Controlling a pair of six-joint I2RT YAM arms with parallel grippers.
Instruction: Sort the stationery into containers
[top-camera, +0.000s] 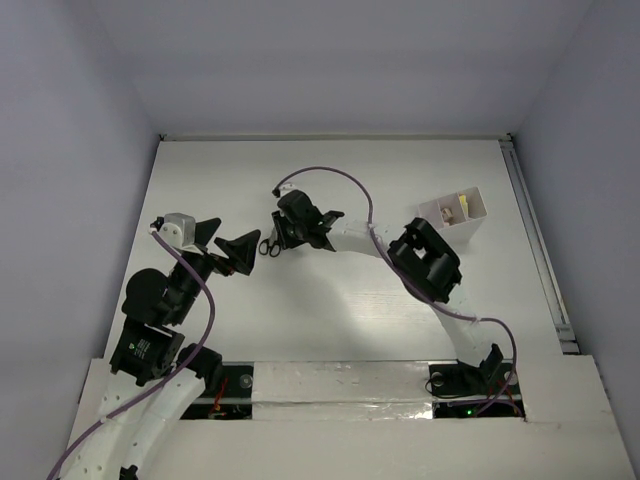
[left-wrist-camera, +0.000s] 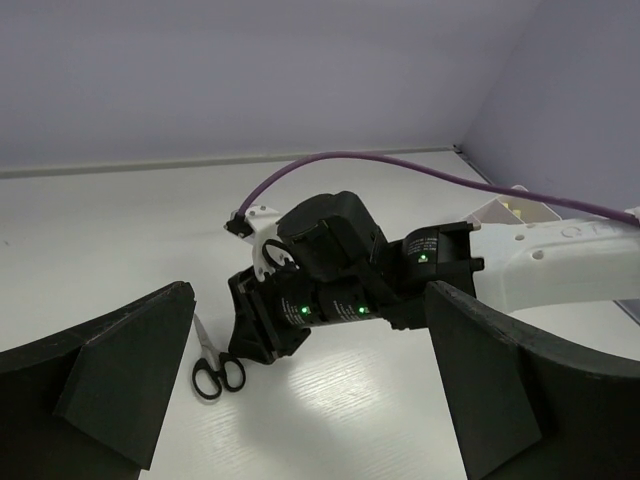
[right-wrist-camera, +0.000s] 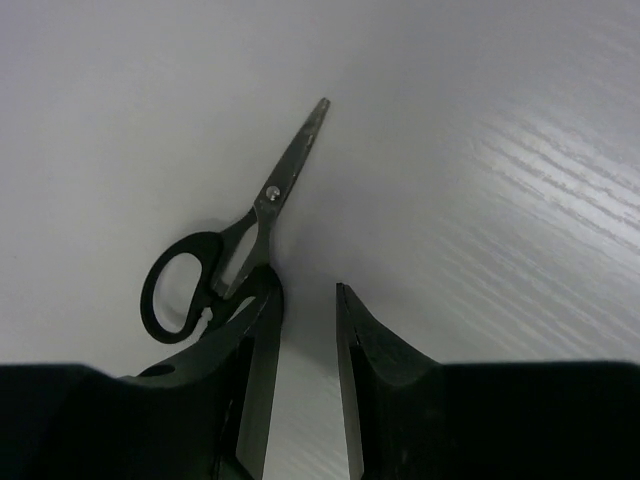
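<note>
Black-handled scissors lie on the white table, seen closely in the right wrist view. My right gripper is low over them, part open; its left fingertip overlaps the right handle loop in its wrist view, and I cannot tell whether they touch. My left gripper hangs at the left of the table, open, with nothing between its wide fingers.
A white divided container with small items inside stands at the table's right. Walls bound the table on the sides and back. The front middle and back of the table are clear.
</note>
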